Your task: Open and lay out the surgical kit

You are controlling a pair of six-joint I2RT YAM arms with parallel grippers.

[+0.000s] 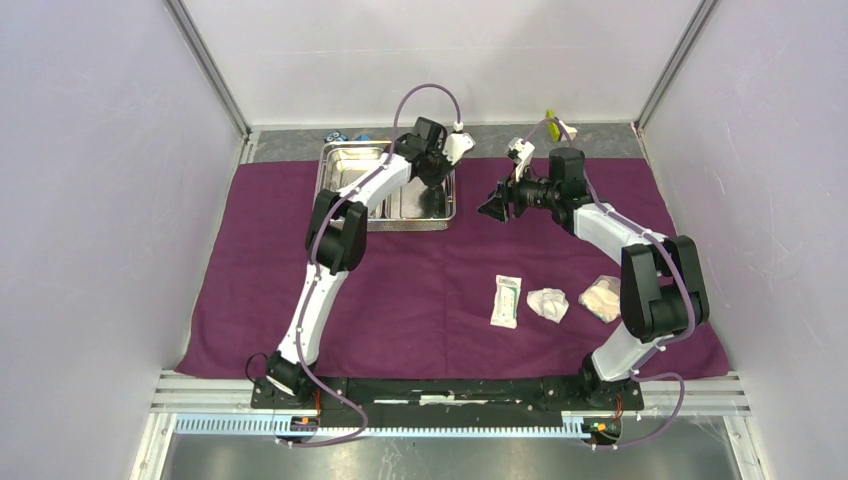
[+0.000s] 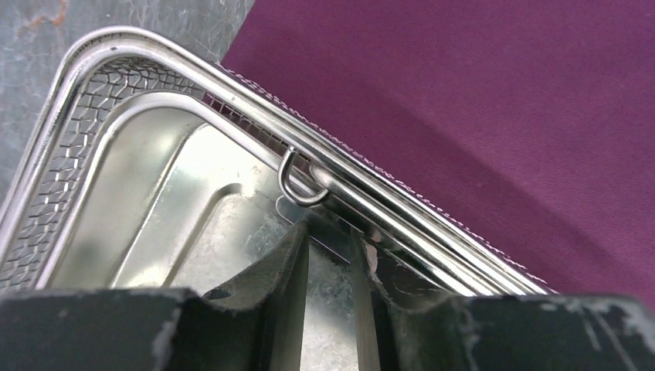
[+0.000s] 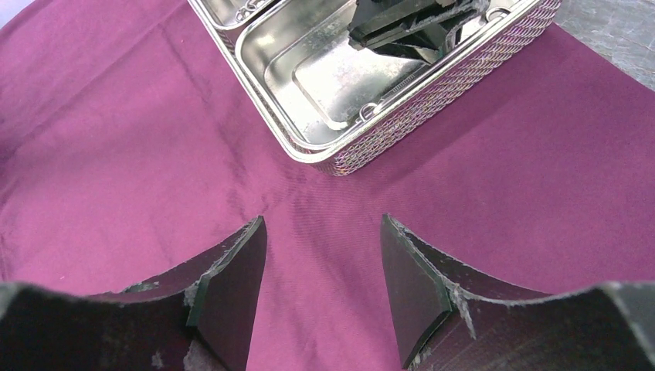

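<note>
The steel kit basket point(image 1: 410, 225) with mesh sides and inner trays stands at the back of the purple cloth. My left gripper is down inside its right part, fingers a little apart beside the inner tray's rim point(image 2: 201, 108); a small wire loop handle point(image 2: 305, 199) lies just beyond the fingertips. Whether anything thin is between the fingers cannot be made out. My right gripper is open above the cloth, right of the basket, nothing between its fingers.
A white packet point(image 1: 506, 300), a crumpled white cloth point(image 1: 548, 304) and a bagged bundle point(image 1: 600, 298) lie at front right. The cloth's left side and front middle are clear. Small items sit on the grey strip behind.
</note>
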